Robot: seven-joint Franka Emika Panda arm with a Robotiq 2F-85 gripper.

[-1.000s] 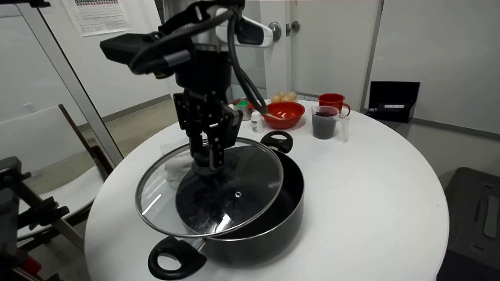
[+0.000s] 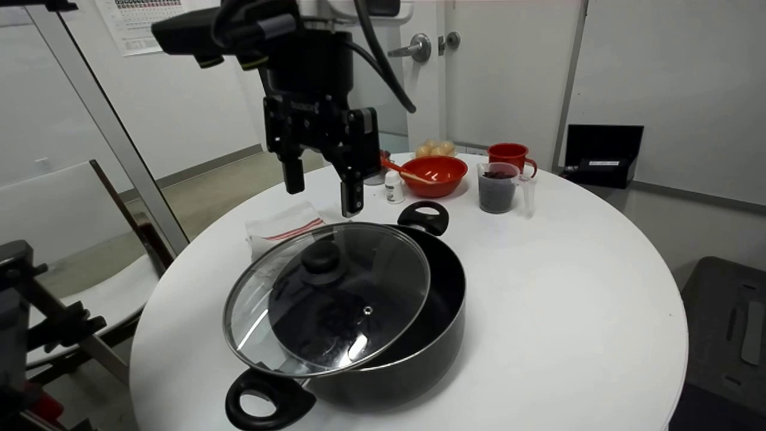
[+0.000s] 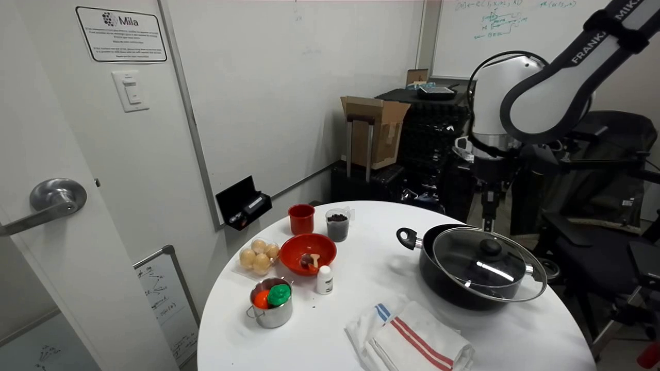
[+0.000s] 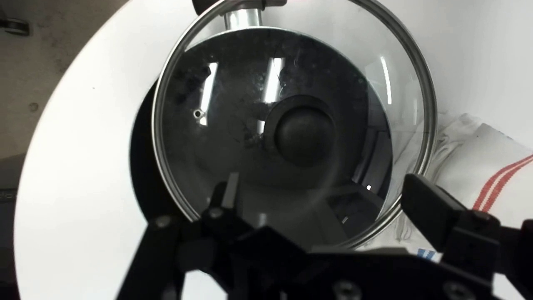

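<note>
A glass lid (image 2: 283, 327) with a black knob (image 2: 321, 256) rests off-centre on a dark pot (image 2: 431, 359). In exterior view 1 the lid overhangs the pot's left side, leaving part of the opening on the right uncovered. My gripper (image 2: 321, 195) hangs above the lid, its fingers spread and nothing between them. From the wrist view, the knob (image 4: 305, 136) lies ahead of the fingers, clear of both. The same lid (image 3: 535, 272) juts past the pot's rim on the near right in exterior view 2.
A striped towel (image 3: 414, 340) lies beside the pot. Farther off are a red bowl (image 3: 318, 242), a red mug (image 3: 301, 220), a measuring cup (image 3: 337, 228), a white bottle (image 3: 325, 281), eggs (image 3: 260, 265) and a small metal pot (image 3: 272, 316). The table (image 2: 574, 309) right of the pot is bare.
My gripper was closed around the lid's knob; it has opened and risen clear. The lid has shifted slightly right and down in exterior view 1 and now rests on the pot.
</note>
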